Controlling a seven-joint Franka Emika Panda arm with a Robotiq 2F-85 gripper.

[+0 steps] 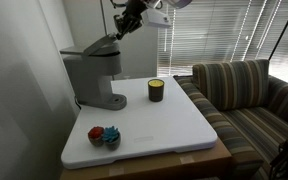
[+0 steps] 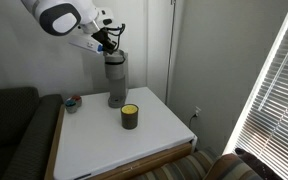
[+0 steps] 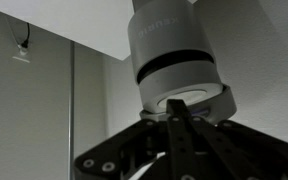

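A grey coffee maker stands at the back left of the white table, and its brand lettering shows on the coffee maker's grey head in the wrist view. My gripper is at the top of this machine, close to the front edge of its lid. In the second exterior view the gripper is just above the machine's top. The dark fingers look shut, and nothing shows between them. Whether they touch the lid cannot be made out.
A dark mug with a yellow inside stands to the right of the machine. Two small cups with red and blue contents sit near the front left. The table is otherwise bare. A striped couch borders its right side.
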